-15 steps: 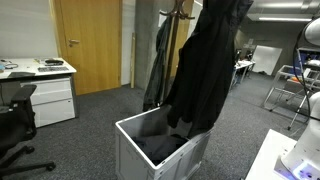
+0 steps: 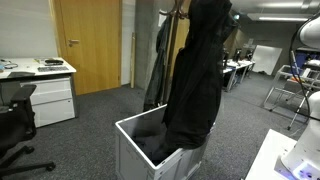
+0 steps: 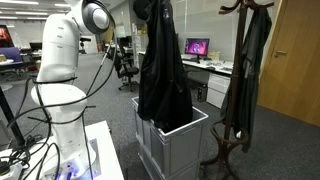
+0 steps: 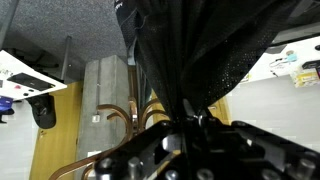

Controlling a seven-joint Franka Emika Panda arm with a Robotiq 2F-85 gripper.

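Note:
A long black cloth (image 2: pixel 198 85) hangs from high up, its lower end down inside the grey bin (image 2: pixel 137 153). My gripper is shut on the cloth, which fans out from the fingertips in the wrist view. In exterior view 2 the black cloth (image 3: pixel 163 85) drops from the raised arm (image 3: pixel 95 20) into the bin (image 3: pixel 180 150). More dark fabric shows at the bottom of the bin in exterior view 1; where it meets the hanging piece cannot be made out. The fingers are mostly hidden by cloth and dark gripper parts.
Behind the bin stands a wooden coat rack (image 3: pixel 232 90) with a dark garment (image 3: pixel 255 75) on it. A white desk (image 2: pixel 45 90) and black chair (image 2: pixel 15 125) are at the left in exterior view 1. Carpet (image 2: pixel 85 140) between chair and bin is clear.
The hanging cloth has come lower and its bottom has shifted left, so it now reaches into the bin. The bin has stayed in place.

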